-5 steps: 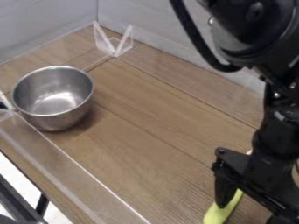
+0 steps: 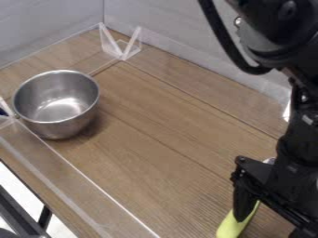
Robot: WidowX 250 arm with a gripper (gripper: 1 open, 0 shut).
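At the bottom right of the camera view my black gripper is lowered over a yellow elongated object lying on the wooden table, and hides its upper part. The gripper stands open; whether the object lies between its fingers is hard to tell.
A steel bowl stands at the left of the table. A white wire-like item is at the back left against the wall. The middle of the table is clear. A pale item is partly hidden behind the arm at the right.
The gripper and arm have shifted very slightly over the last second, staying over the yellow object. The bowl and yellow object show no clear movement.
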